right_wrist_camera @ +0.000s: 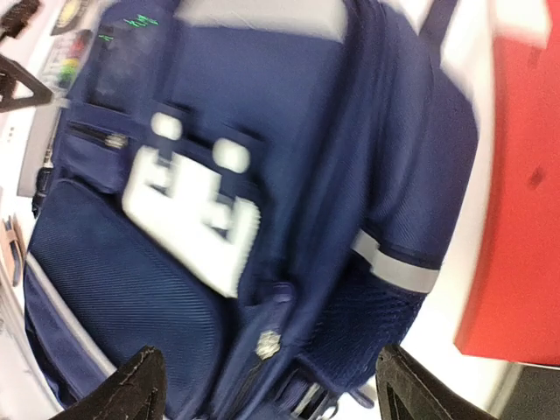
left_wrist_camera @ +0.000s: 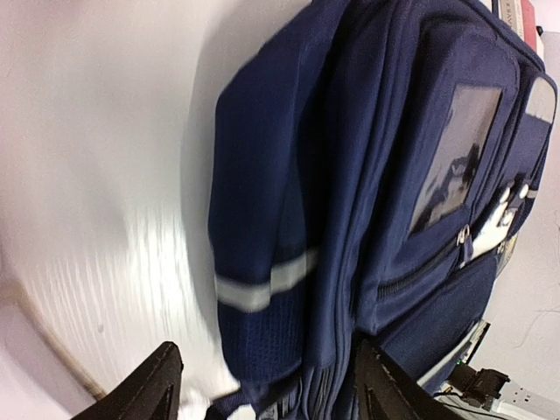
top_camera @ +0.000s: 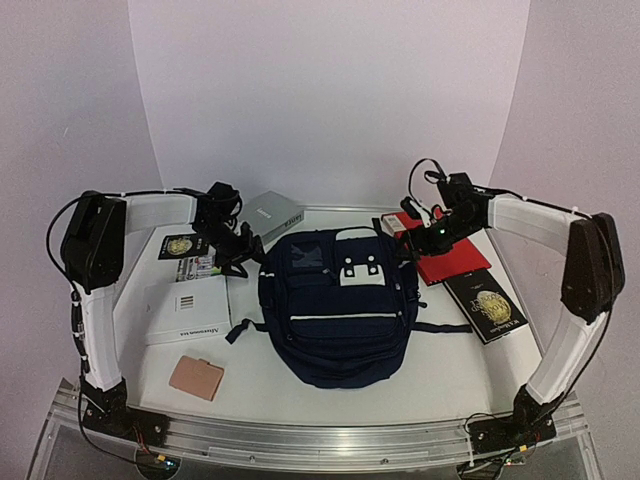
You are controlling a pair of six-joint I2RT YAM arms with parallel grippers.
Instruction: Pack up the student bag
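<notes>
The dark navy backpack [top_camera: 345, 290] lies flat in the middle of the table, its front pockets facing up and its side straps spread out. At its upper left side, my left gripper [top_camera: 247, 260] stands open; in the left wrist view the two fingers [left_wrist_camera: 149, 385] are wide apart, with the bag's side edge [left_wrist_camera: 254, 262] below and ahead of them. My right gripper [top_camera: 408, 245] is at the upper right side, also open. In the right wrist view its fingers [right_wrist_camera: 131, 389] are far apart over the bag's blue fabric [right_wrist_camera: 332, 219]. Neither finger is closed on anything.
Left of the bag lie a white box [top_camera: 188, 308], a colourful book [top_camera: 197, 267], a black book [top_camera: 183, 246] and a pink-brown wallet-like item [top_camera: 196, 378]. A grey box [top_camera: 270, 215] is behind. On the right are a red folder [top_camera: 455, 262] and a black book with gold design [top_camera: 486, 305].
</notes>
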